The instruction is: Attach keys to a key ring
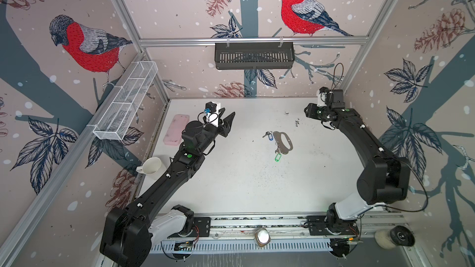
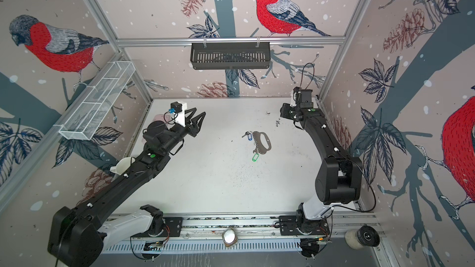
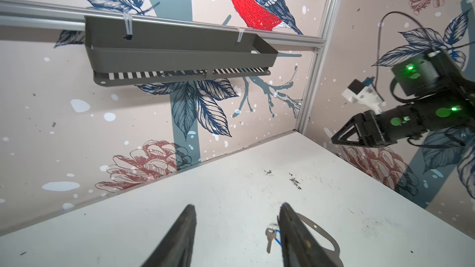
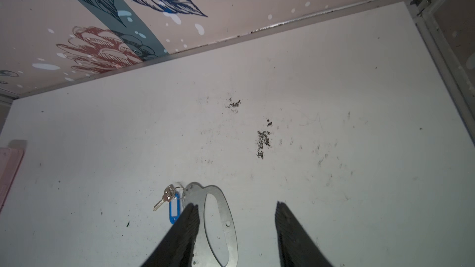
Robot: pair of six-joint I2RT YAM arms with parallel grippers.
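A flat grey metal key ring point(image 1: 289, 143), long and open in the middle, lies on the white table. By its upper left end lie a key point(image 4: 167, 195) and a blue tag point(image 4: 171, 208) on a small wire loop, which meets the ring's end. Near its lower end lies a green tag point(image 1: 278, 157) with small metal pieces. Whether the loop passes through the ring cannot be told. My left gripper is raised to the left, fingers apart and empty. My right gripper hangs above the table at the back right, also empty with fingers apart.
A pink flat case point(image 1: 176, 129) and a white mug point(image 1: 154, 168) stand along the left edge. A dark shelf point(image 1: 254, 64) hangs on the back wall, a white wire basket point(image 1: 118, 113) at the left. The table's front middle is clear.
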